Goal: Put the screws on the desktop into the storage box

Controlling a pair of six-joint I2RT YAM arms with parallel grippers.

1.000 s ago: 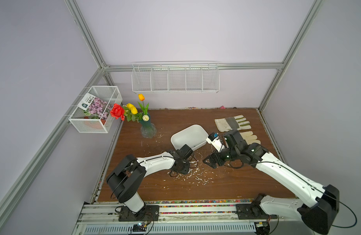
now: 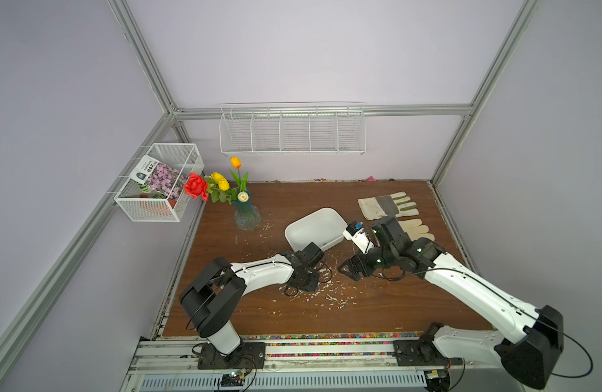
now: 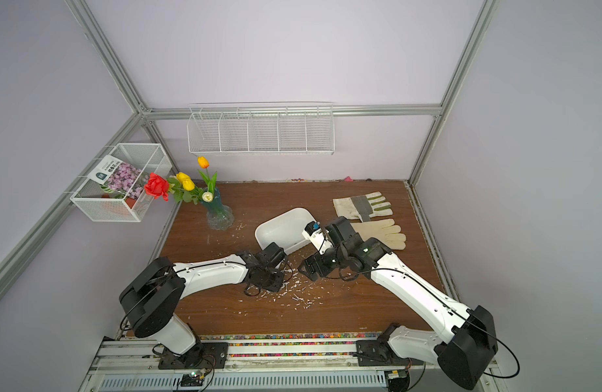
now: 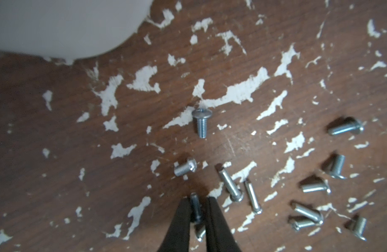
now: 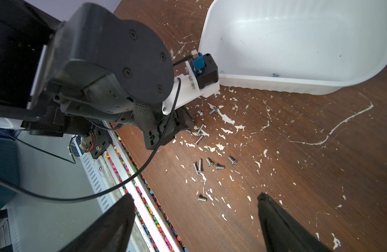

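Several silver screws [image 4: 229, 182] [image 5: 219, 167] lie on the scuffed wooden desktop [image 4: 67, 159]. My left gripper is down among them, its fingertips part open around a dark screw; whether they grip it is unclear. The white storage box [image 2: 315, 222] [image 5: 285, 46] stands just behind, with only one small dark thing inside in the right wrist view. My right gripper hangs open above the desk, right of the left one, nothing between its blurred fingers.
A vase of flowers [image 2: 247, 215] stands back left, and two gloves [image 2: 379, 207] lie back right, partly behind the right arm. A wire basket [image 2: 158, 207] hangs on the left wall. The front middle desktop holds many pale scuffs.
My left arm has shifted very slightly to the right over the last second. The right arm is practically still.
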